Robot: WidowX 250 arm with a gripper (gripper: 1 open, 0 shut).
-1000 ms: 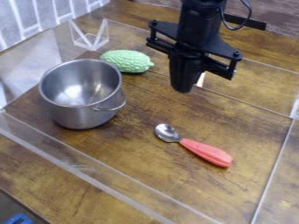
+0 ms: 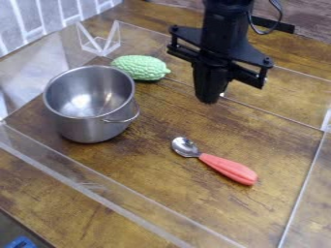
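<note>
The black gripper [image 2: 210, 85] hangs over the upper middle of the wooden surface, pointing down, its tips close together with nothing visible between them. It is above and right of a steel pot [image 2: 89, 104], which stands empty on the left. A spoon with a red handle [image 2: 226, 166] lies below the gripper at lower middle, its metal bowl toward the upper left. A pale green corn cob or similar textured object [image 2: 139, 68] lies behind the pot, left of the gripper.
Clear plastic walls edge the wooden work surface [image 2: 142, 194] on the left and front. Open surface lies to the right and around the spoon. A small white object behind the gripper is mostly hidden.
The gripper has shifted very slightly over the last second, staying above the same area. The pot, spoon and green object have not moved.
</note>
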